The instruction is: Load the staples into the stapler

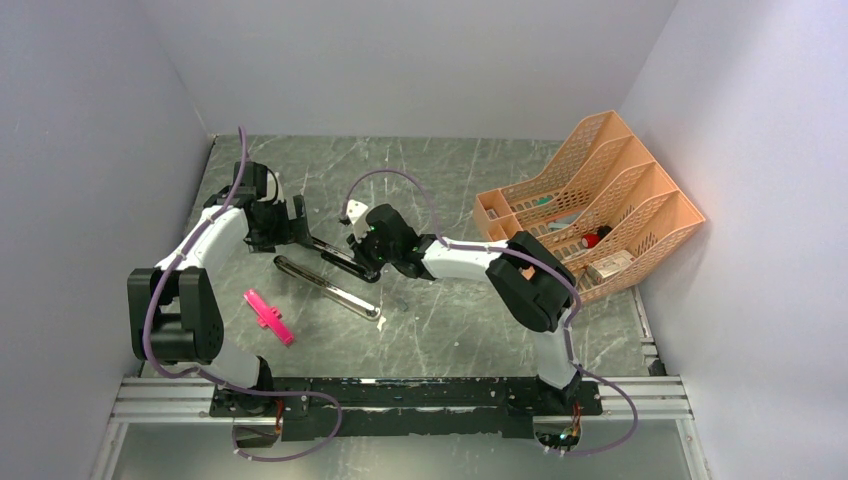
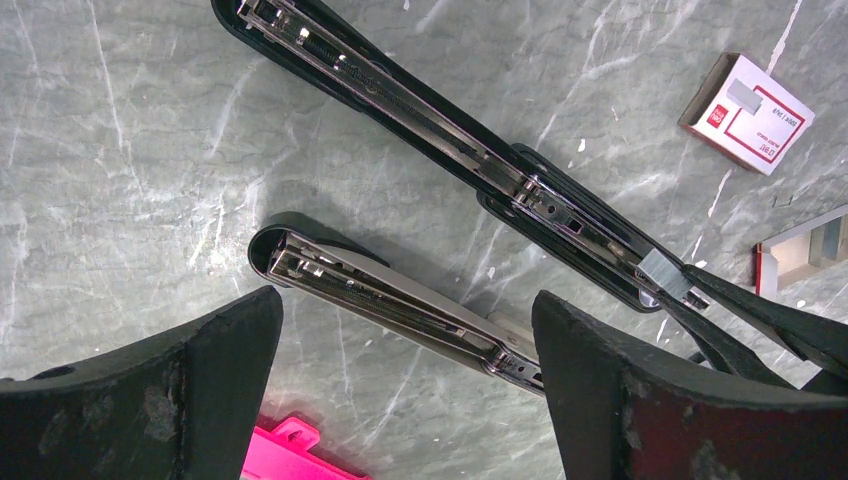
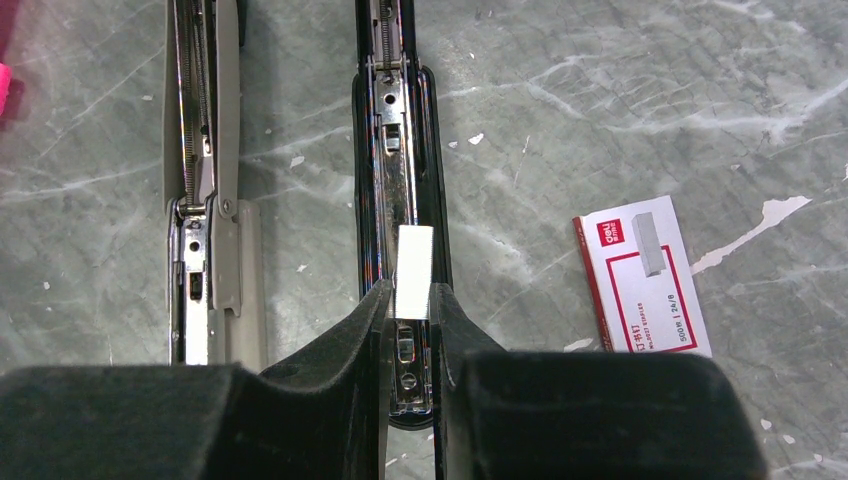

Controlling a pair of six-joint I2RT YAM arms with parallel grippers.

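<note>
The black stapler (image 2: pixel 430 130) lies spread open across the table, its metal staple channel (image 3: pixel 392 150) facing up. Over that channel's end sits a silver staple strip (image 3: pixel 414 262), between the fingertips of my right gripper. Those fingers are narrowly open, and whether the strip is fully down in the channel cannot be told. A grey stapler (image 3: pixel 225 160), also spread open, lies alongside. My left gripper is wide open above the table, nothing between its fingers; both staplers show beyond its fingertips in the left wrist view.
A white and red staple box (image 3: pixel 650 275) lies beside the black stapler, and an open box tray (image 2: pixel 808 250) is near it. The pink stapler (image 1: pixel 268 317) rests at the front left. An orange organizer (image 1: pixel 600 205) stands at the right; the middle front is clear.
</note>
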